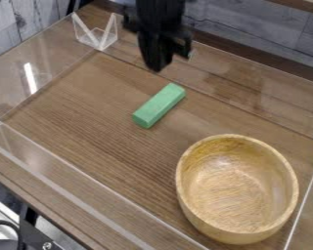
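Note:
My gripper (156, 61) is raised toward the back of the table at the top centre of the camera view, dark and blurred, shut, with nothing visible between its fingers. In front of it a green rectangular block (158, 105) lies diagonally on the wooden table (81, 137), uncovered and apart from the gripper.
A large yellow bowl (238, 225) fills the front right. A clear, wire-like object (97, 29) stands at the back left near the table's edge. The left and middle of the table are mostly clear. A black cable lies at the bottom left corner.

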